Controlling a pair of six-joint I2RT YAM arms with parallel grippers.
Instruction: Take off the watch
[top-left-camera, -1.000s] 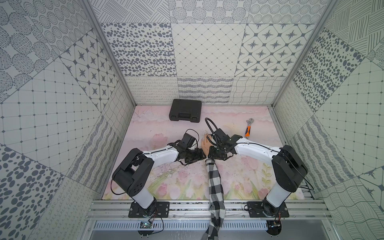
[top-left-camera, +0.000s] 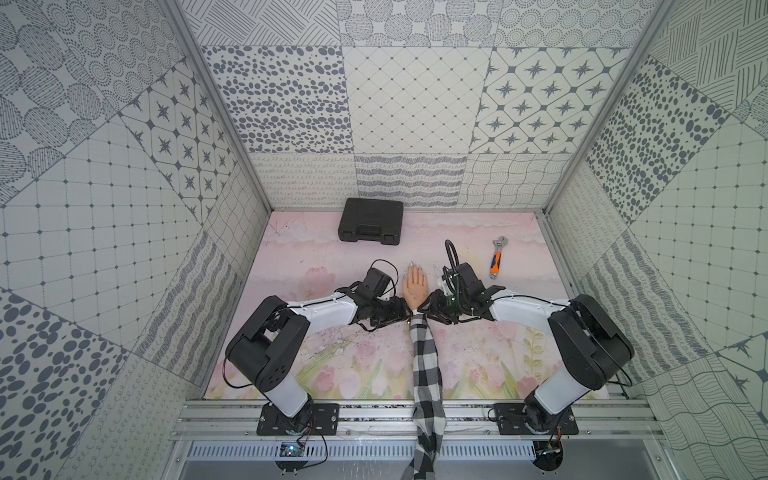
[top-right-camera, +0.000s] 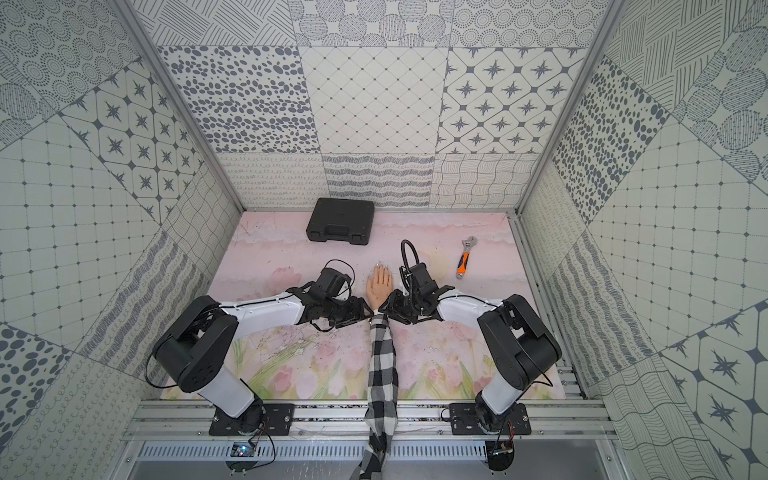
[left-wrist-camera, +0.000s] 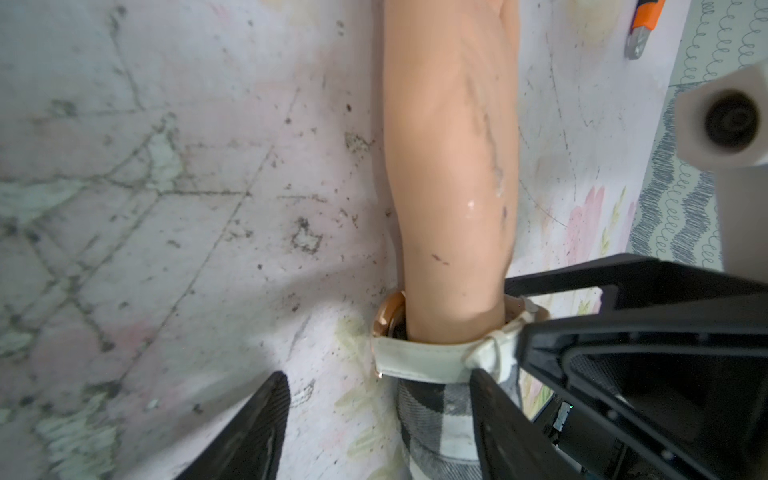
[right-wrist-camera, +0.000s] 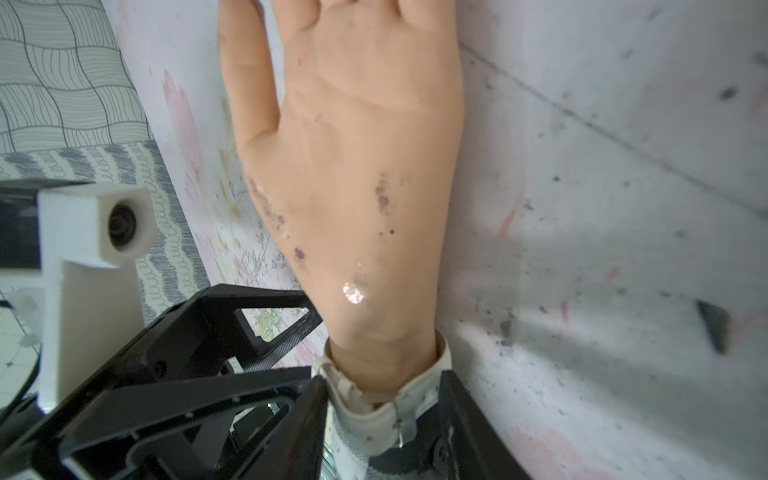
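A white watch strap (left-wrist-camera: 424, 357) circles the wrist of a model hand (right-wrist-camera: 360, 160), just above the checked sleeve. A gold-brown edge shows at its left side in the left wrist view; the watch face cannot be made out. My left gripper is part open, one fingertip apart from the strap over the table, the other in front of the strap's lower edge. From the opposite side, my right gripper stands part open, with the strap's buckle (right-wrist-camera: 404, 424) between its fingers. Whether either grips the strap is unclear.
A black case (top-left-camera: 371, 221) lies at the back left of the table. An orange-handled wrench (top-left-camera: 496, 257) is at the back right. Both grippers crowd close together at the wrist; the checked sleeve (top-left-camera: 425, 368) runs to the front edge.
My right gripper has moved to the right, uncovering more of the hand. The sleeve has shifted slightly left. The left arm has hardly moved.
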